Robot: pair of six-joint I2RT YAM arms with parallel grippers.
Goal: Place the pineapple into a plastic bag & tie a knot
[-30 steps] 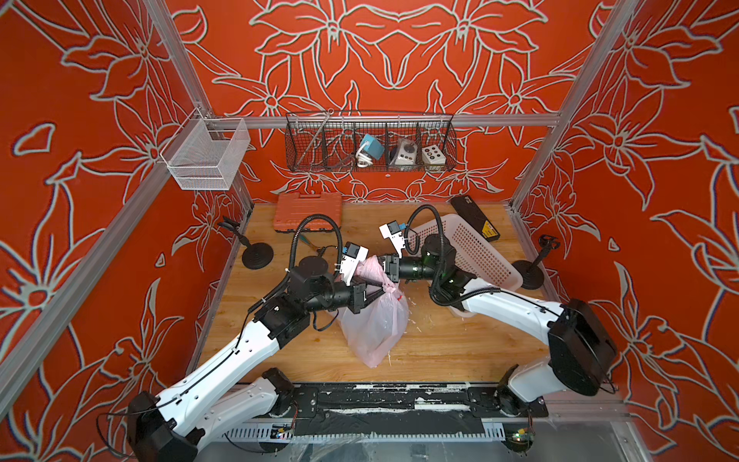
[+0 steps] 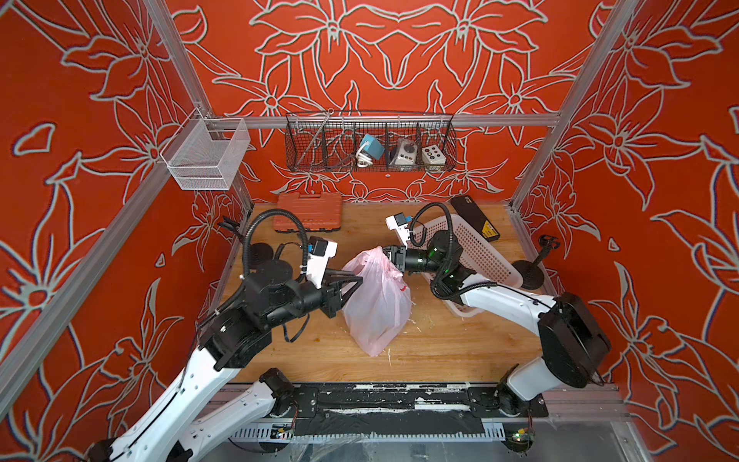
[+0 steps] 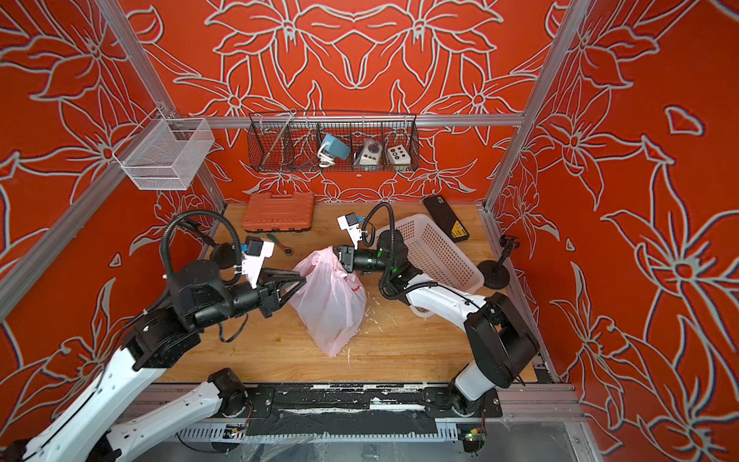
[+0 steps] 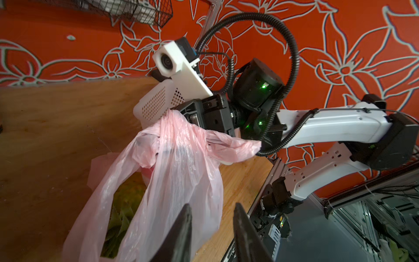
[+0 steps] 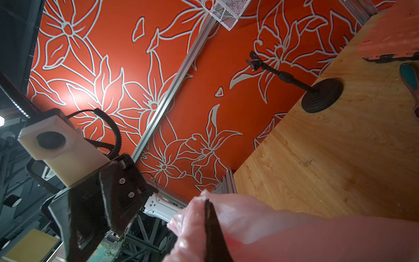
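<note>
A pink plastic bag [image 2: 377, 308] hangs bunched at its top from my right gripper [image 2: 390, 255], which is shut on the gathered plastic. In the left wrist view a loose end [image 4: 237, 150] of the bag sticks out below that gripper. The pineapple [image 4: 123, 214] shows yellow and green through an opening in the bag's side. My left gripper [image 2: 355, 291] stands open at the bag's left, nothing between its fingers; its dark fingertips [image 4: 185, 227] appear low in the left wrist view. In the right wrist view pink plastic [image 5: 279, 227] wraps around a dark finger [image 5: 213, 231].
A white perforated basket [image 2: 485, 258] is behind the right arm. A red case [image 2: 308, 211] and a black box [image 2: 475, 218] lie at the back. Black round stands [image 2: 528, 274] are near the sides. The front of the wooden table [image 2: 446, 354] is clear.
My left gripper has drawn back to the left and up, away from the bag's front. The right gripper has shifted slightly, with the bag still hanging from it.
</note>
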